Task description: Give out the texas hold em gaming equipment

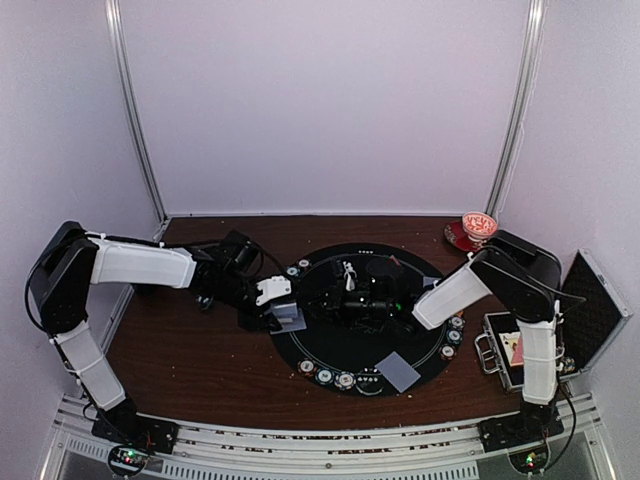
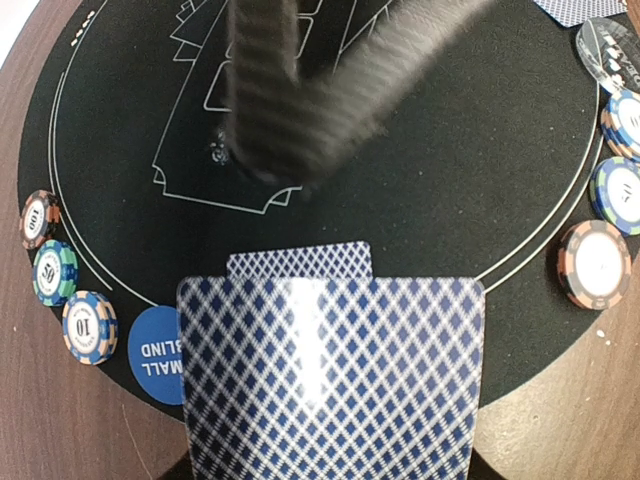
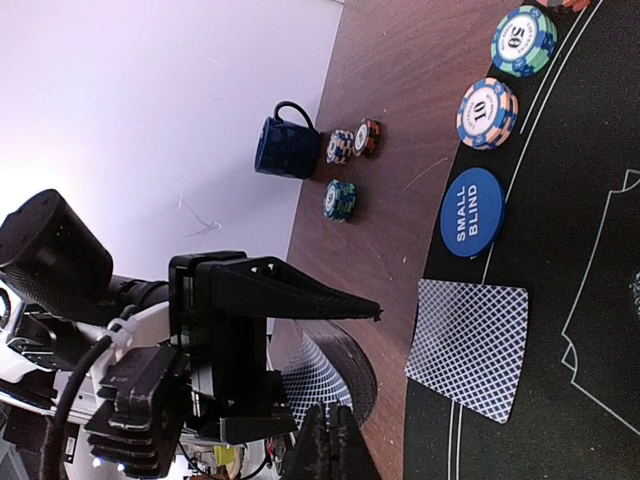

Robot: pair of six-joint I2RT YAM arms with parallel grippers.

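My left gripper (image 1: 274, 308) is shut on the deck of cards, blue-and-white backed (image 2: 330, 370), holding it over the left edge of the black poker mat (image 1: 340, 365). My right gripper is shut with nothing between its fingers. In the left wrist view its fingers (image 2: 290, 140) are a grey blur beyond the deck's end, and the deck's top card lies outside them. Dealt card backs rest on the mat beside the small blind button (image 3: 473, 212): one card (image 3: 470, 345) is seen in the right wrist view. Another card (image 1: 398, 371) lies at the near side.
Chip stacks (image 1: 345, 381) ring the mat's edge. An open metal case (image 1: 500, 345) stands at the right, with a red-and-white bowl (image 1: 479, 225) behind. A dark mug (image 3: 288, 145) and loose chips (image 3: 340, 200) sit left. Both grippers are close together; the near table is clear.
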